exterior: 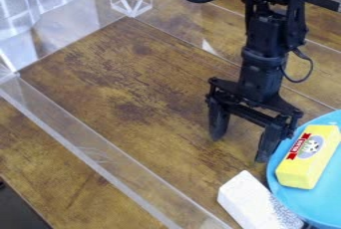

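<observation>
The black gripper (pixel 244 125) hangs low over the wooden floor at the right of centre, its fingers spread apart with bare wood between them. Just to its right, a yellow box (pixel 309 165) with a red label lies on a blue plate (pixel 318 204). A white object (pixel 250 201) lies below the gripper at the bottom right, beside the plate.
Clear plastic walls (pixel 100 165) run along the left and lower-left sides, with a white cloth or panel (pixel 47 9) behind at the top left. The wooden floor (pixel 127 84) at the centre and left is free.
</observation>
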